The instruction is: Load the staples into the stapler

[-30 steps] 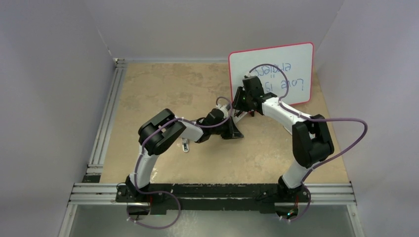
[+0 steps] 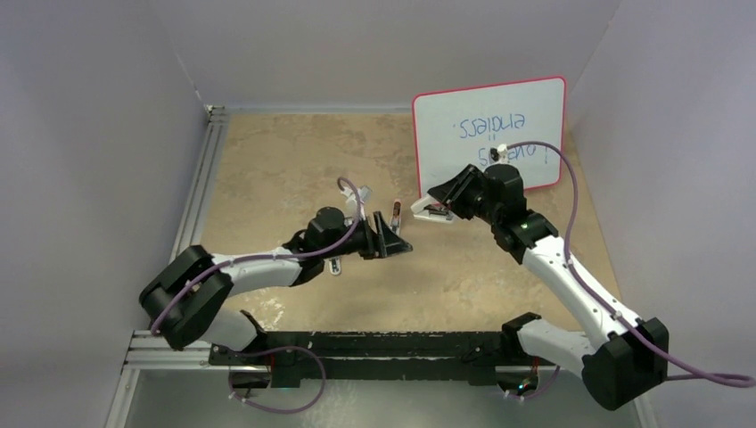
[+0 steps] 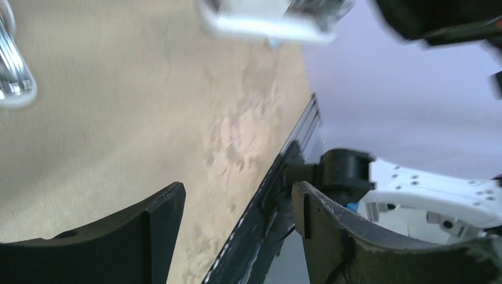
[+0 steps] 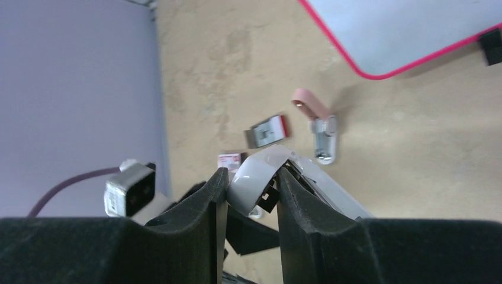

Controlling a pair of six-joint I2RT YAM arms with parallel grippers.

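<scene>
A white stapler (image 2: 434, 212) is held in my right gripper (image 2: 450, 198); in the right wrist view its white end (image 4: 250, 182) sits between the fingers, and dark metal shows along its body. Further left, my left gripper (image 2: 401, 241) stands open, empty between its fingers. The white stapler (image 3: 266, 26) hangs blurred at the top of the left wrist view, apart from those fingers. Small boxes, apparently of staples, lie on the table: one box with a red end (image 4: 268, 131) and a second box (image 4: 231, 161) partly behind the right gripper.
An opened stapler with a pink arm (image 4: 312, 105) lies on the table between the grippers. Another small white item (image 2: 335, 266) is partly under the left arm. A red-edged whiteboard (image 2: 490, 107) lies behind the right gripper. The table's front middle is clear.
My left gripper has drawn back to the left, uncovering the pink-armed stapler. The right gripper has shifted slightly right and toward the front with the white stapler.
</scene>
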